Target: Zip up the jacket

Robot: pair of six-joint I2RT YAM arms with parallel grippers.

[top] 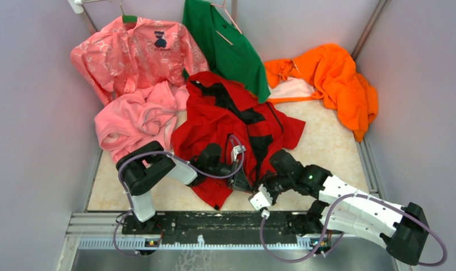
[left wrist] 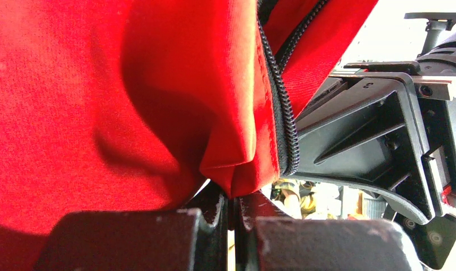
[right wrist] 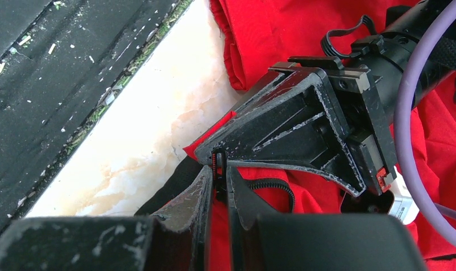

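Note:
The red jacket (top: 197, 130) lies open on the table, black lining showing. Its bottom front is between my two grippers near the table's front edge. My left gripper is shut at the red hem beside the zipper tape (left wrist: 287, 130); the cloth runs into its fingertips. My right gripper is part open, its fingertips around a small dark upright piece at the zip's bottom end, right against the left gripper's fingers. Whether it grips that piece I cannot tell. A loop of zipper (right wrist: 270, 184) shows behind it.
Pink garments (top: 135, 118), a green shirt (top: 225, 62) and an orange garment (top: 344, 90) lie or hang round the back and sides. Bare table (top: 327, 152) shows at the right. A dark rail (right wrist: 56, 68) runs along the front edge.

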